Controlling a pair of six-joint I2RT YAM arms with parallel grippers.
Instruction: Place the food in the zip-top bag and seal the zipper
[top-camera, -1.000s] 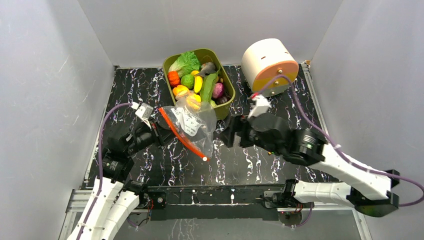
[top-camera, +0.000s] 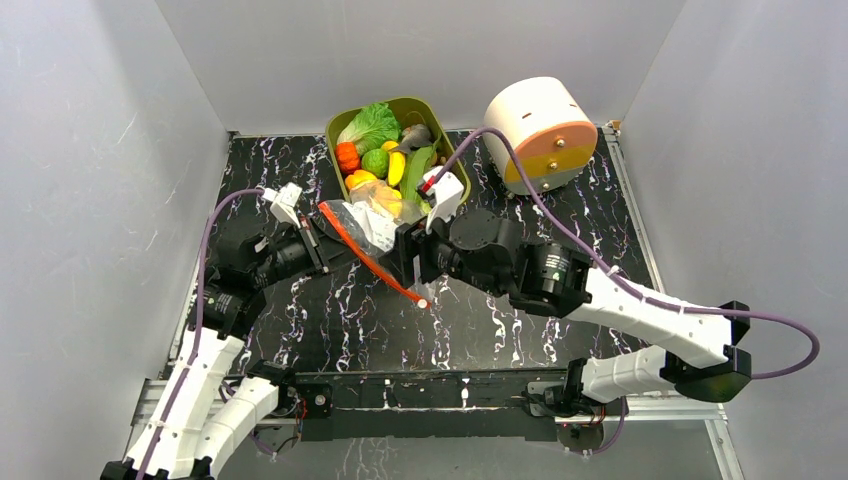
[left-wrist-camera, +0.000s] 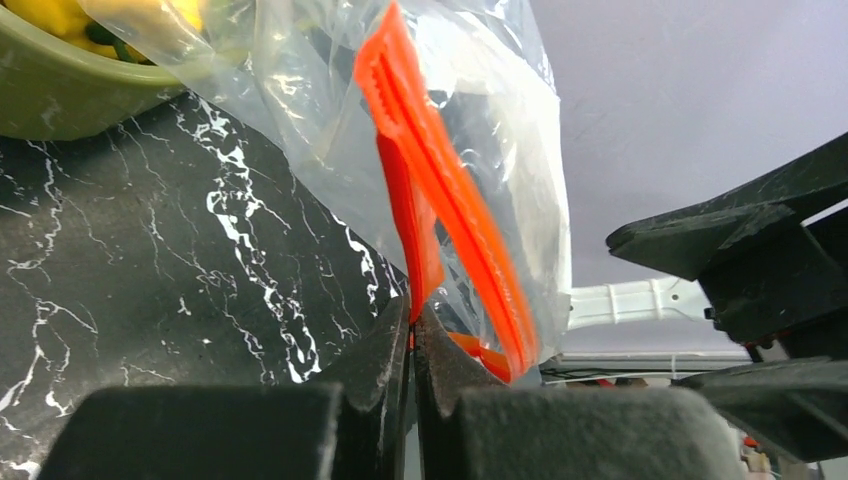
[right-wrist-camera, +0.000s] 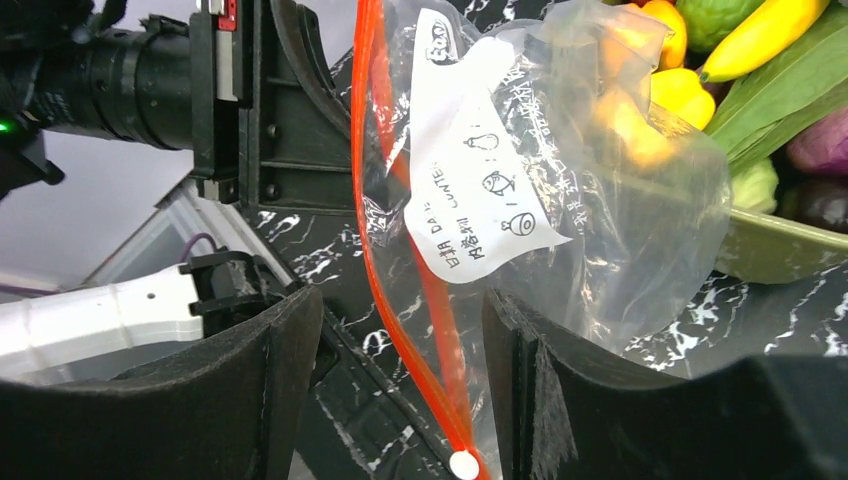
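A clear zip bag with an orange zipper (top-camera: 368, 258) and white label (right-wrist-camera: 470, 170) hangs from my left gripper, which is shut on the zipper's edge. My right gripper is part open over the bag's lower part, its fingers either side of the zipper in the right wrist view; whether they touch the plastic I cannot tell. A green bin (top-camera: 335, 130) of food, with lettuce (top-camera: 372, 125), yellow peppers (right-wrist-camera: 680, 98) and a banana (right-wrist-camera: 760, 35), stands behind the bag.
A white cylinder container (top-camera: 535, 130) with an orange and yellow face stands at the back right. The black marble table (top-camera: 480, 330) is bare at the front. Grey walls enclose the sides and back.
My right arm has moved left onto the bag, now covering part of it. The bag's lower end has shifted slightly right and up. My left gripper stays nearly in place.
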